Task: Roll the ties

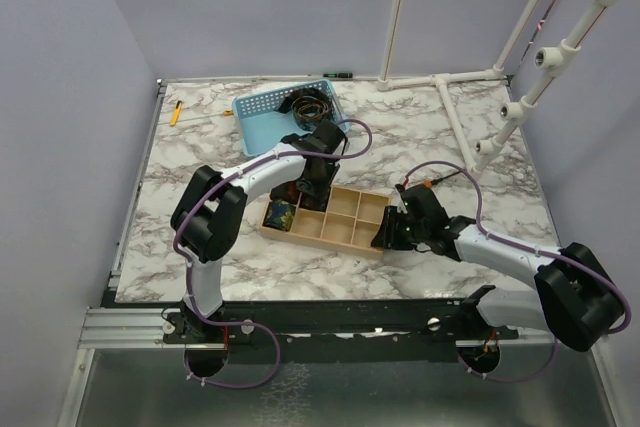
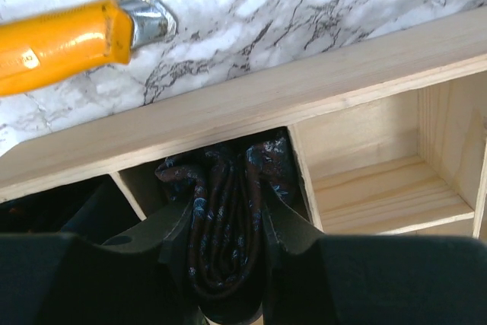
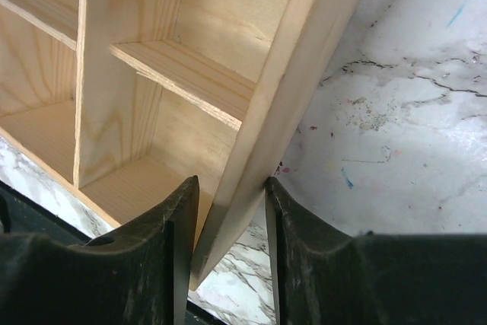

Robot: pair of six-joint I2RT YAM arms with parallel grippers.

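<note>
A dark patterned tie [image 2: 224, 211], folded in a thick roll, sits partly inside a compartment of the wooden box [image 1: 343, 202]. My left gripper is shut on it, its fingers reaching down at that compartment. Another dark tie with a blue-green pattern [image 1: 279, 215] lies in the box's near left compartment. At the right end of the box, my right gripper straddles the outer wall [image 3: 266, 112], one finger inside and one outside. Its fingers stand part open, with a gap visible beside the wood.
Behind the box stands a light blue basket [image 1: 262, 130] with dark and brown coiled ties [image 1: 308, 105]. A box cutter with an orange handle [image 2: 65, 43] lies on the marble table beyond the box. The right-hand compartments are empty.
</note>
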